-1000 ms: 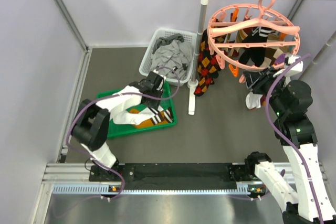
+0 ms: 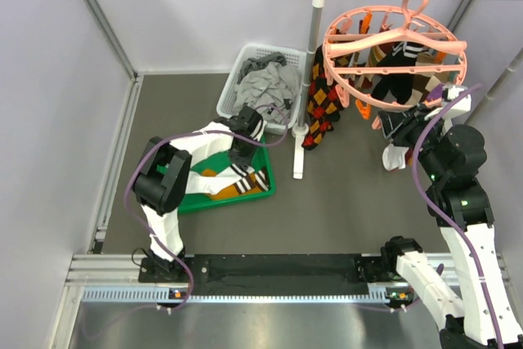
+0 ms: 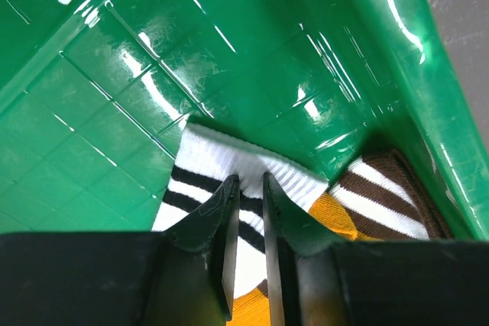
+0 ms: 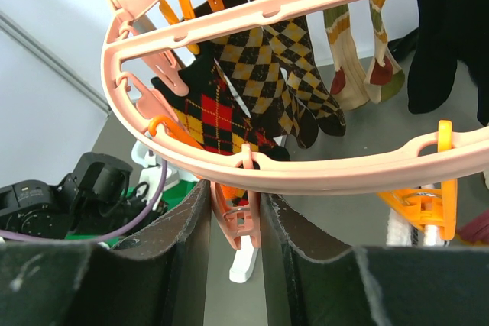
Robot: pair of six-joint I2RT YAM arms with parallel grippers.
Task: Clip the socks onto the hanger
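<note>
In the green tray (image 2: 189,202), a white sock with black stripes (image 3: 200,159) lies beside an orange sock with a brown-and-white cuff (image 3: 380,196). My left gripper is at the white sock's cuff, its fingers part open with a narrow gap; striped fabric shows between them. On the right, the round pink hanger (image 4: 344,181) hangs from the rail with several socks clipped on. Below its near rim, my right gripper is shut on a pink clip (image 4: 238,224), with no sock seen in that clip.
A white basket (image 2: 225,104) of grey cloth stands behind the tray. The rack's post (image 2: 304,96) rises between the tray and the hanger. An orange clip (image 4: 451,204) holds a sock close to the right gripper. Middle floor is clear.
The left arm has shifted to the right over the green tray, its gripper coming down a little closer to the sock cuffs. The right arm and hanger stay put.
</note>
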